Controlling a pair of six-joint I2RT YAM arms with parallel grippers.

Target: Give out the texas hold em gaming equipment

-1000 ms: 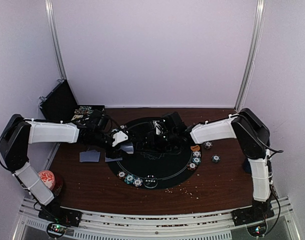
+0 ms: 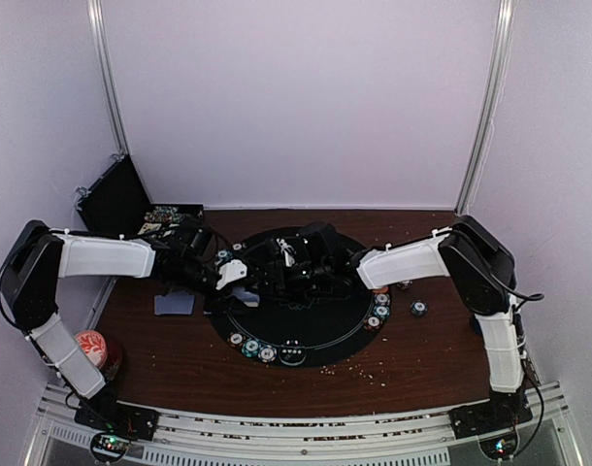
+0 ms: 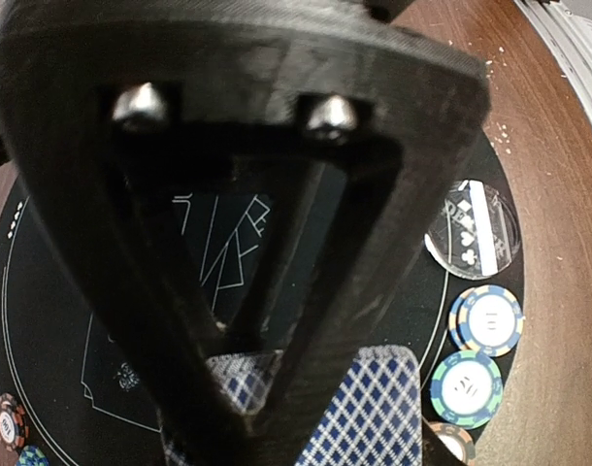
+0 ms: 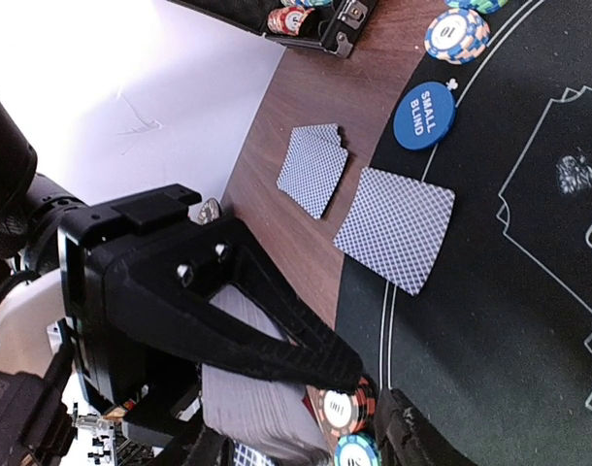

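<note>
A deck of cards is clamped between the black fingers of my left gripper point(image 2: 242, 291); its blue patterned back point(image 3: 369, 413) shows low in the left wrist view. My right gripper reaches close to the deck from the other side, its two fingertips spread apart; whether they touch the cards cannot be told. Face-down cards point(image 4: 398, 231) lie on the left edge of the round black poker mat point(image 2: 315, 325). Other face-down cards point(image 4: 313, 167) rest on the wood point(image 2: 174, 303) beside it.
A blue small blind button point(image 4: 424, 115), a clear round button point(image 3: 476, 228) and chips point(image 3: 468, 388) line the mat's rim. An open chip case point(image 2: 175, 216) stands back left; a red-and-white round object point(image 2: 90, 344) sits front left. Front wood is mostly clear.
My right gripper has moved left across the mat, up to the deck. The left arm has shifted only slightly and keeps the deck.
</note>
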